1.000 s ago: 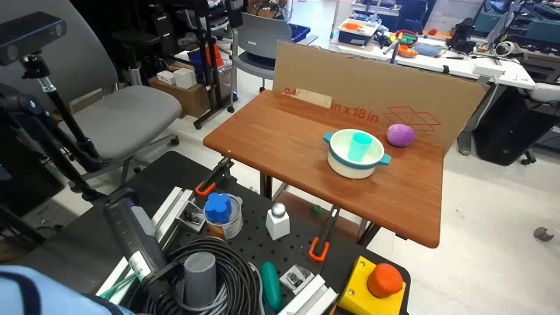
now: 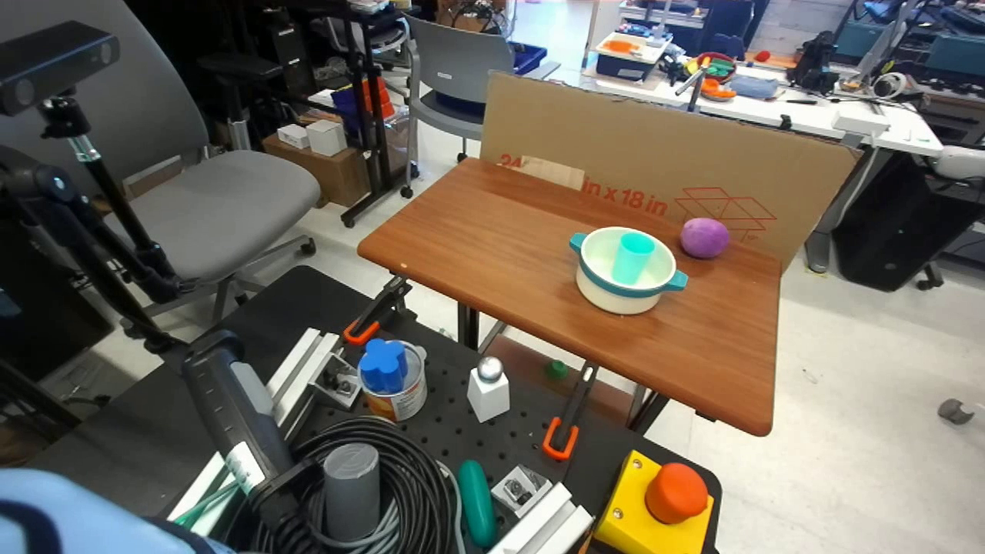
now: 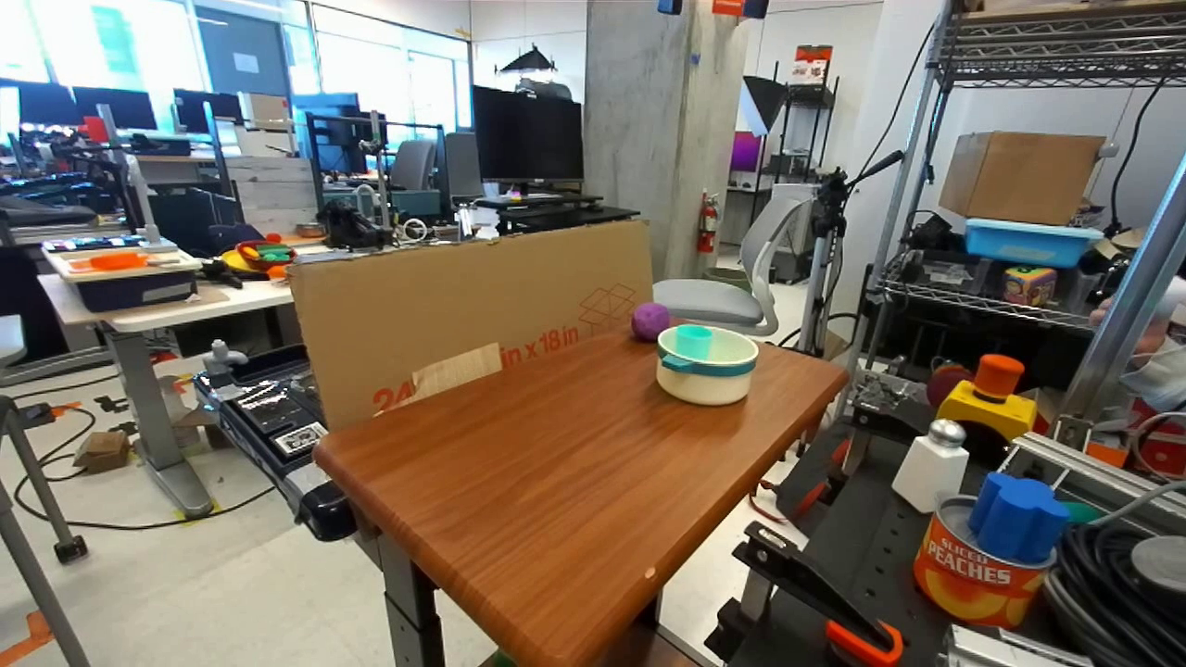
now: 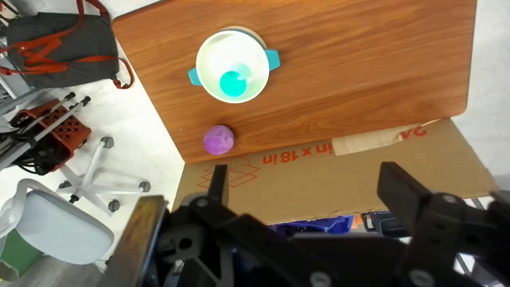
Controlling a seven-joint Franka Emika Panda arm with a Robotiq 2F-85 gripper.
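Observation:
On the wooden table (image 2: 480, 235) stands a cream pot (image 2: 616, 299) with teal handles. Inside it is a turquoise cup (image 2: 632, 258), upright or slightly tilted. A purple ball (image 2: 704, 238) rests beside the pot, close to the cardboard. From above, the wrist view shows the pot (image 4: 210, 55), the cup (image 4: 233, 84) and the ball (image 4: 218, 140). My gripper is open, its fingers wide apart and nothing between them. It hangs high over the cardboard side of the table, clear of pot and ball. Exterior view 1 doesn't show the gripper, and exterior view 2 shows only its fingertips, at the top edge.
A cardboard sheet (image 3: 478, 289) stands along one long edge of the table. Most of the tabletop away from the pot is bare. Across a gap, a black cart holds a peach can (image 3: 978, 572), a white shaker (image 3: 931, 467) and a yellow stop-button box (image 2: 646, 508).
A dark part seen at the top of exterior view 1, above the grey chair, is gone from there now. The pot, cup and ball have stayed in place.

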